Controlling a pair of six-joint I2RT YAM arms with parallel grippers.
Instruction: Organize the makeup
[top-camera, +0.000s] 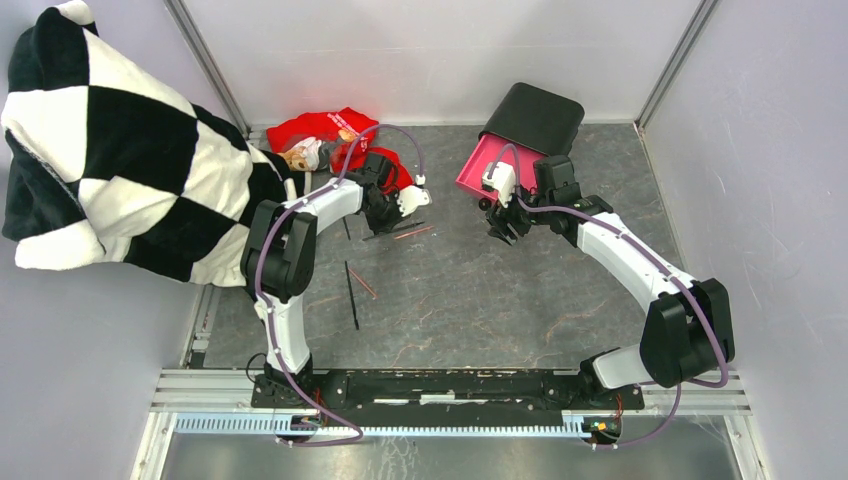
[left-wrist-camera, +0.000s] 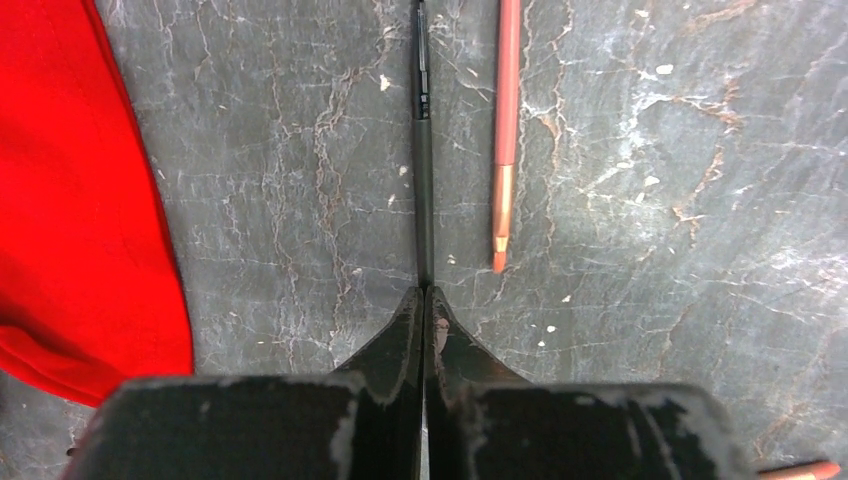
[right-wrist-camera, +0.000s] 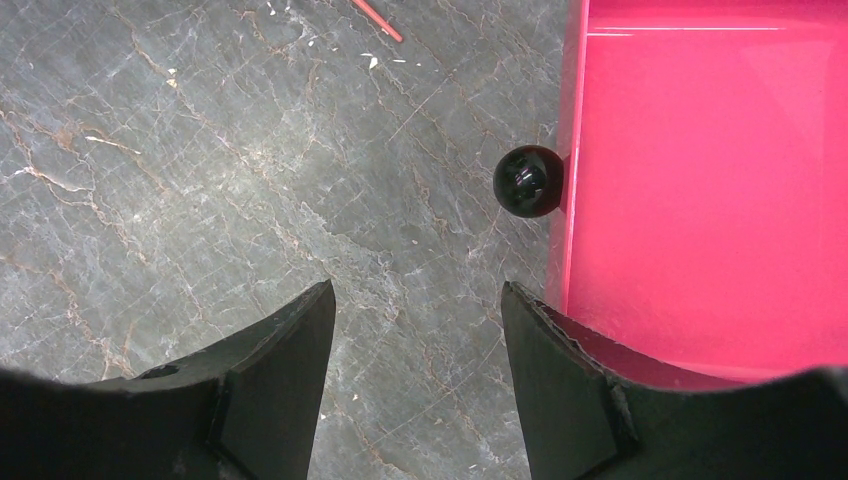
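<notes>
In the left wrist view a black brush (left-wrist-camera: 423, 200) lies on the grey surface, and my left gripper is shut at its end; whether the thin handle is between the tips I cannot tell. A red brush (left-wrist-camera: 506, 120) lies parallel to it. In the top view another black brush (top-camera: 351, 295) and red brush (top-camera: 363, 283) lie nearer the front. My right gripper is open beside a pink box (right-wrist-camera: 700, 180), with nothing between its fingers. A glossy black ball-shaped object (right-wrist-camera: 528, 180) sits against the box's wall.
Red cloth bags (top-camera: 310, 128) lie at the back left beside a checkered cushion (top-camera: 130, 130). A black lid (top-camera: 535, 115) stands behind the pink box. The middle and front right of the surface are clear.
</notes>
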